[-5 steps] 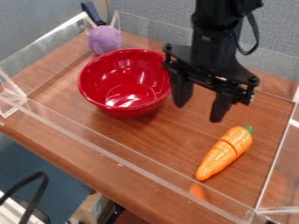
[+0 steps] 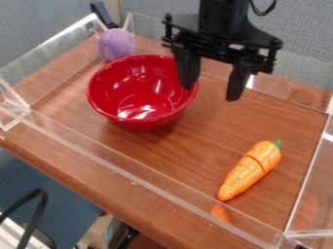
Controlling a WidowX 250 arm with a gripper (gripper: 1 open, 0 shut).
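My black gripper (image 2: pixel 211 76) hangs at the top centre, its two fingers apart and nothing visible between them, just above the right rim of a red bowl (image 2: pixel 135 94). The bowl is empty and sits on the wooden table at the left. An orange carrot (image 2: pixel 250 169) with a green tip lies at the lower right. A purple ball sits at the back left, behind the bowl.
Clear low walls enclose the wooden table (image 2: pixel 92 156). The middle between bowl and carrot is bare. Cables and a box show below the front edge at the lower left.
My gripper has moved left and up, away from the carrot's side and toward the bowl. The bowl, carrot and ball have stayed in place.
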